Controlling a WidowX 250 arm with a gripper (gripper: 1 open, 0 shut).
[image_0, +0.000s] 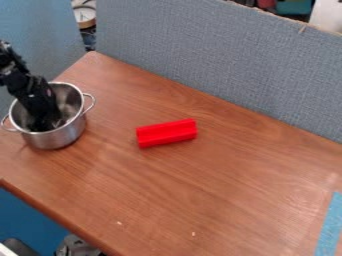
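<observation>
A steel pot (70, 128) with two handles stands at the left of the wooden table. My black gripper (40, 112) reaches down from the left edge into the pot, its lower end inside it; the fingers are dark against the interior, so their opening and anything between them cannot be made out. A red bar (166, 133) lies on its side near the middle of the table, apart from the pot.
Grey padded panels (214, 55) border the back, with another at the left. A light blue strip (330, 225) lies at the right edge. Most of the tabletop (201, 190) is clear.
</observation>
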